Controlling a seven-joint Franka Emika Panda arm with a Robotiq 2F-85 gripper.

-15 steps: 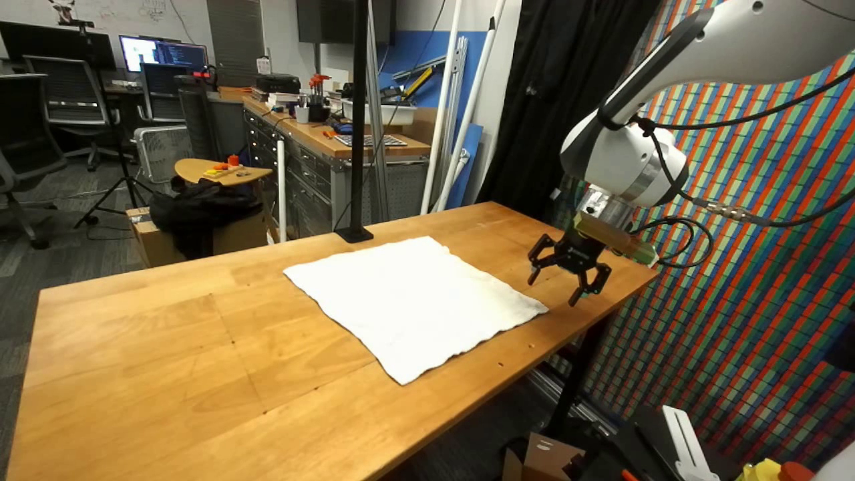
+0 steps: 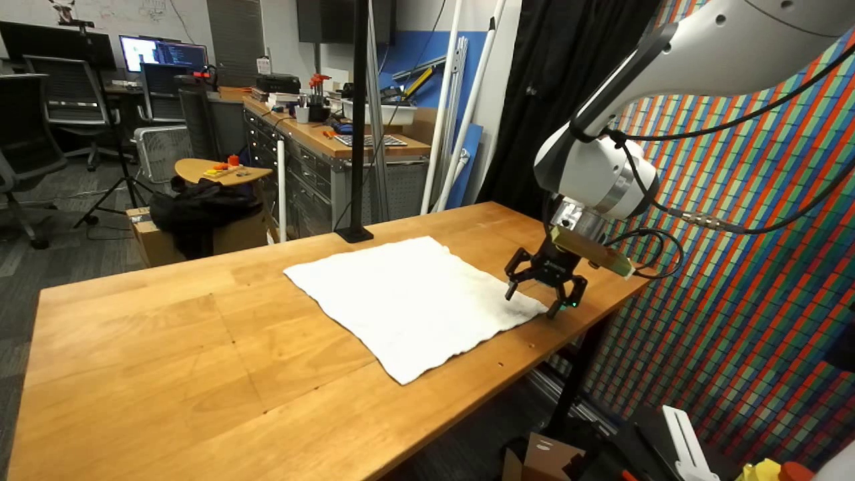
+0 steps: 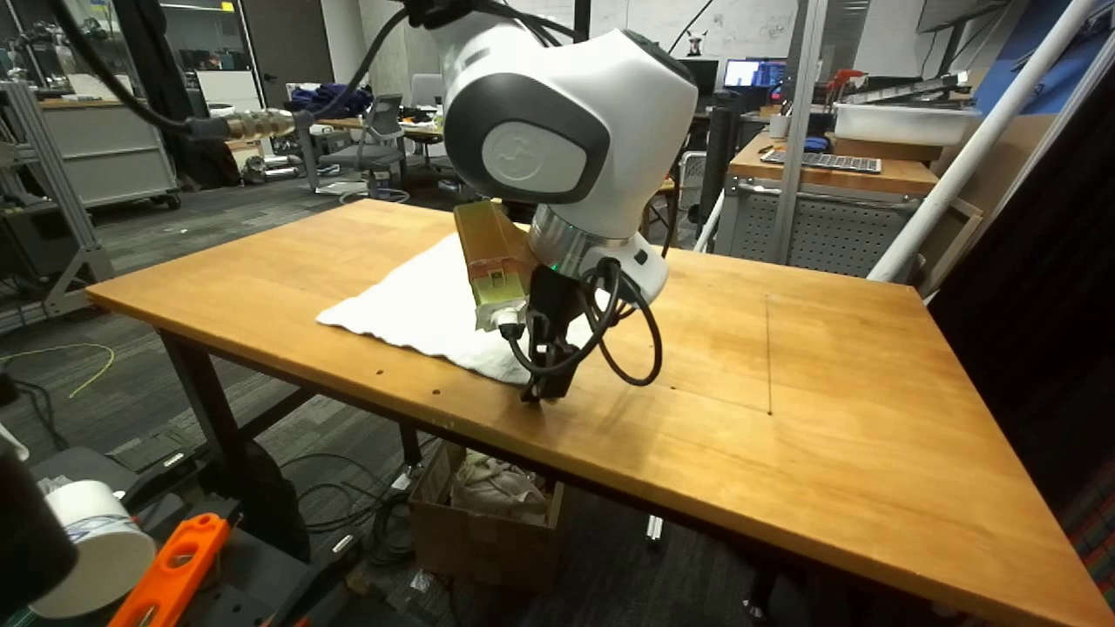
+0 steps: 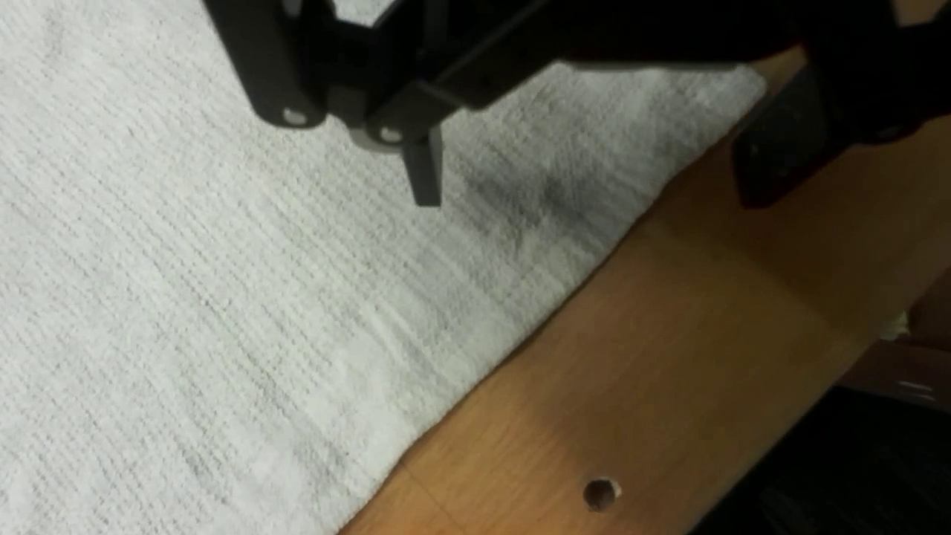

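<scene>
A white towel (image 2: 409, 304) lies spread flat on the wooden table, one corner pointing toward my arm's side. My gripper (image 2: 531, 304) stands open and low over that corner, with one finger above the cloth and the other near its edge. In the wrist view the towel (image 4: 223, 294) fills the left, and the gripper has its fingers wide apart, the towel's corner showing between and behind them. From the other side, the arm partly hides the towel (image 3: 418, 303); whether the fingertips touch anything cannot be told.
The wooden table (image 2: 160, 353) is bare to the left of the towel. Its near edge runs close to the gripper, with a small hole (image 4: 602, 493) in the surface. A black post (image 2: 355, 233) stands at the table's far edge. Cables hang from the arm.
My gripper has moved left and slightly down, from beside the towel to over its corner. It was open before too, and the towel lies as it did.
</scene>
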